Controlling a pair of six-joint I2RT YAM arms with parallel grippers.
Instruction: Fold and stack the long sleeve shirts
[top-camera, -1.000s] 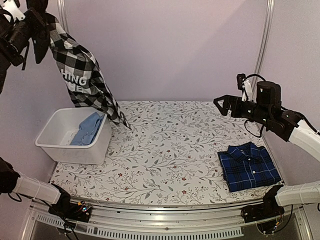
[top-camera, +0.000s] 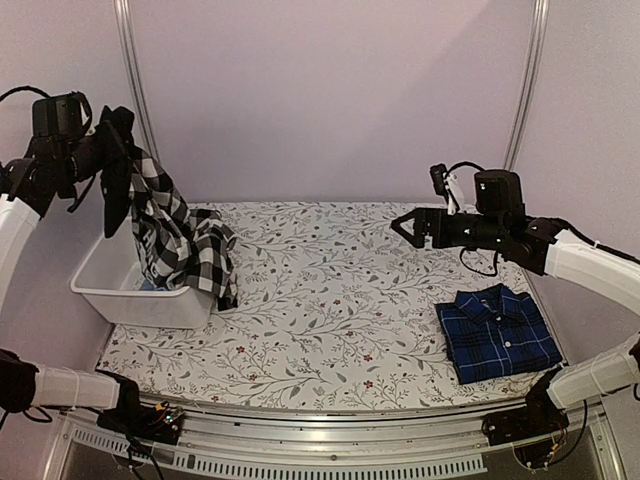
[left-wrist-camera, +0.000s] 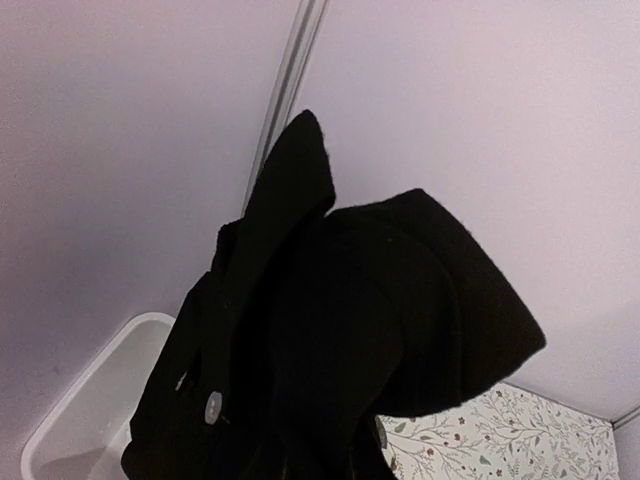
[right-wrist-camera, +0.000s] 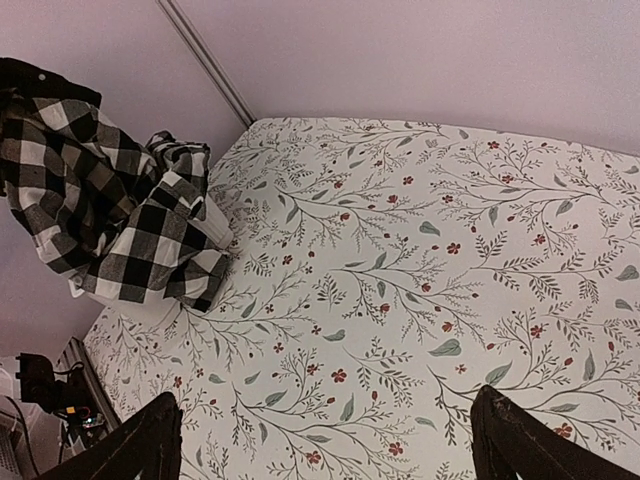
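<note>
A black-and-white checked shirt (top-camera: 185, 245) with a black part (left-wrist-camera: 330, 320) hangs from my left gripper (top-camera: 105, 150), which is shut on it; its lower end drapes over the white bin (top-camera: 140, 310) onto the table's left side. In the left wrist view the black cloth hides the fingertips. A folded blue plaid shirt (top-camera: 500, 340) lies at the right front of the table. My right gripper (top-camera: 420, 225) is open and empty over the right back of the table; its fingers (right-wrist-camera: 130, 450) show at the bottom of the right wrist view.
The floral table (top-camera: 310, 290) is bare through the middle. Pale walls with metal rails enclose it at the back and sides. The checked shirt covers much of the bin's inside.
My left gripper has come down with the checked shirt, whose lower part has settled over the bin, covering the light blue cloth. The right gripper has moved slightly left and down.
</note>
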